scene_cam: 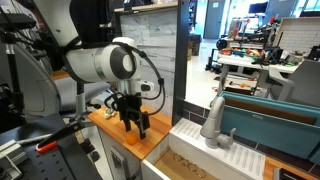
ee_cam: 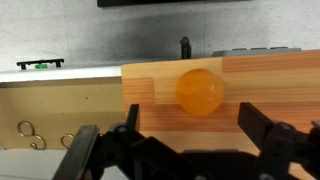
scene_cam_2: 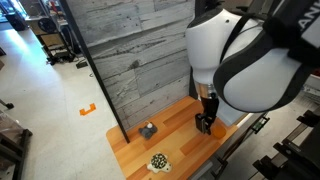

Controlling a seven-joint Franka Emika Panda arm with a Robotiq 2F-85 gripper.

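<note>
A round orange object (ee_cam: pixel 200 92) lies on the striped wooden board (ee_cam: pixel 150 84). In the wrist view it sits between and slightly beyond the two dark fingers, with board visible around it. My gripper is open above the board, its fingers wide apart and nothing between them. In exterior view 1 the gripper (scene_cam: pixel 134 125) hangs low over the board, just above the orange object (scene_cam: pixel 131 138). Exterior view 2 shows the orange object (scene_cam_2: pixel 218 131) near the board's edge, partly beside the gripper (scene_cam_2: pixel 207 124).
On the board lie a grey item (scene_cam_2: pixel 149 130) and a pale, dark-spotted item (scene_cam_2: pixel 159 163). Beside it is an open drawer (scene_cam: pixel 182 168) with small metal loops inside. A grey upright tool (scene_cam: pixel 214 118) stands behind the drawer. A tall grey panel (scene_cam: pixel 168 60) rises behind the arm.
</note>
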